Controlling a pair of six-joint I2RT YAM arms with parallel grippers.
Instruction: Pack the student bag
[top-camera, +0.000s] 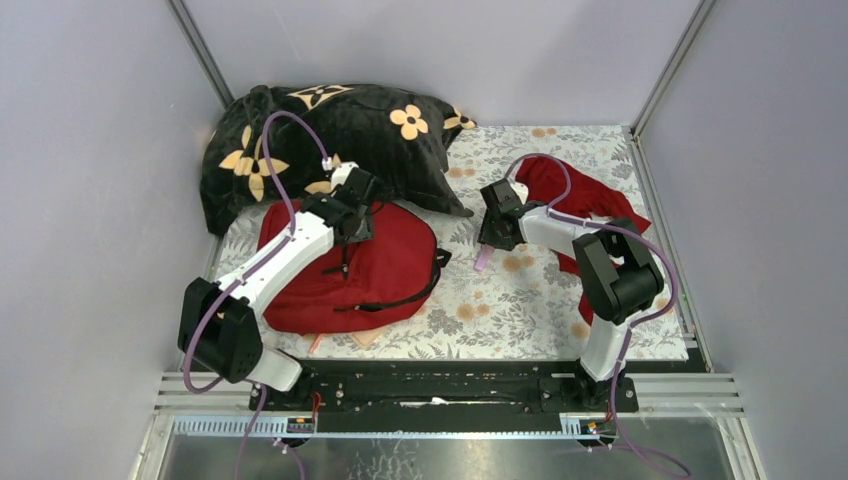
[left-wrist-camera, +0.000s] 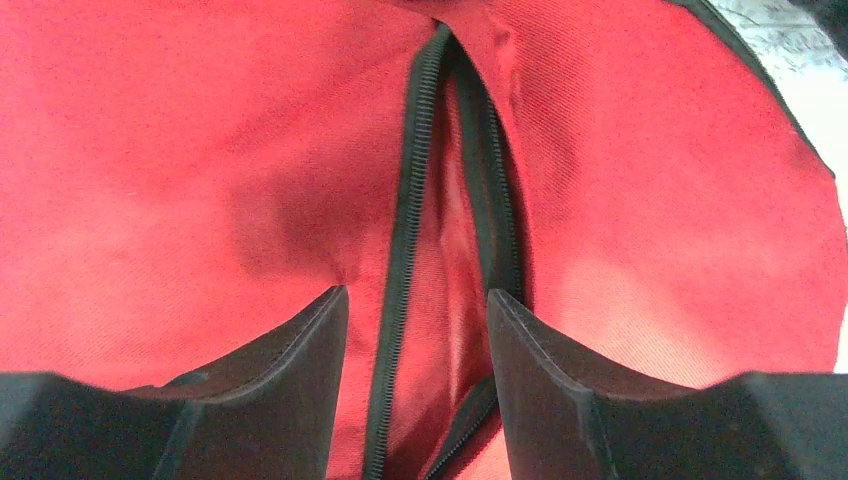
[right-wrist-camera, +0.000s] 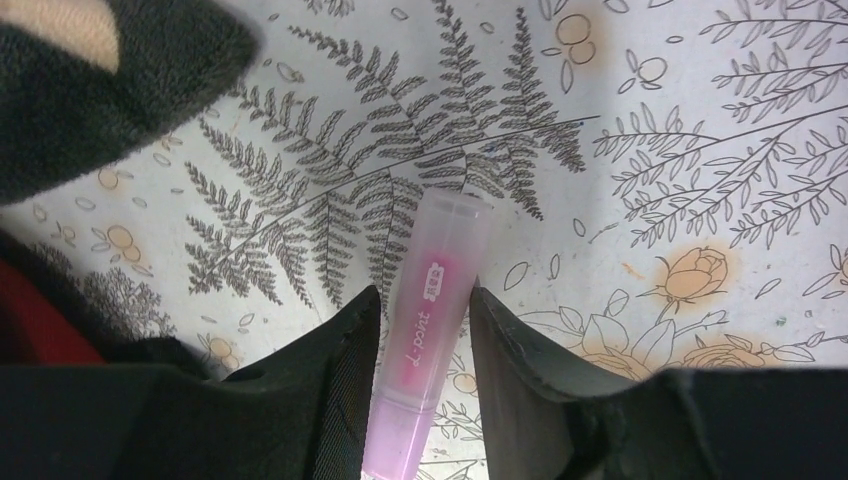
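Note:
The red student bag (top-camera: 390, 250) lies flat on the left of the table. Over its upper part is my left gripper (top-camera: 362, 238); in the left wrist view, its open fingers (left-wrist-camera: 318, 350) hold nothing and straddle a parted black zipper (left-wrist-camera: 408, 210). Right of the bag, a pale pink tube-shaped case (top-camera: 484, 258) shows from under my right gripper (top-camera: 488, 243). In the right wrist view the pink case (right-wrist-camera: 430, 270) runs between the two fingers, close to both. Whether they grip it is unclear.
A black cushion with tan flowers (top-camera: 410, 122) leans along the back left, reaching the bag. Crumpled red cloth (top-camera: 585, 185) lies at the right, partly under the right arm. Bare floral table (top-camera: 500, 320) stretches between bag and cloth.

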